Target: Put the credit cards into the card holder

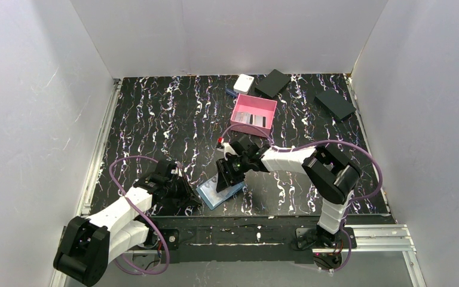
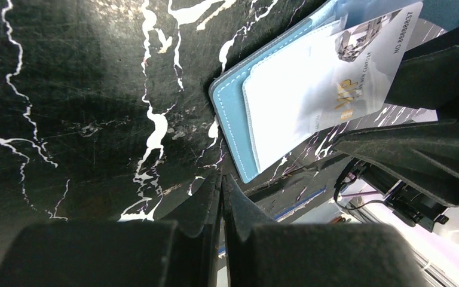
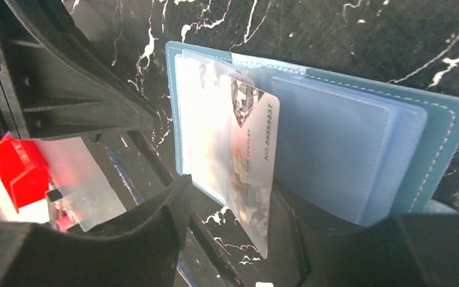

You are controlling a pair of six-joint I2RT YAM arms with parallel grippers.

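The blue card holder (image 1: 209, 202) lies spread flat near the table's front edge. Across its clear sleeves stands the white VIP card (image 3: 254, 140), tilted, its edge partly under the left page's clear film and much of it sticking out. My right gripper is open, a finger on either side of the card with gaps showing. In the left wrist view the VIP card (image 2: 367, 66) shows its face beside the parted right fingers (image 2: 412, 152). My left gripper is shut on nothing, just off the holder's (image 2: 239, 140) near corner.
At the back, a pink box (image 1: 265, 104) holds more cards (image 1: 251, 119). Behind it are a white box (image 1: 244, 84) and a black box (image 1: 272, 84), with another black box (image 1: 335, 104) at right. The table's left side is clear.
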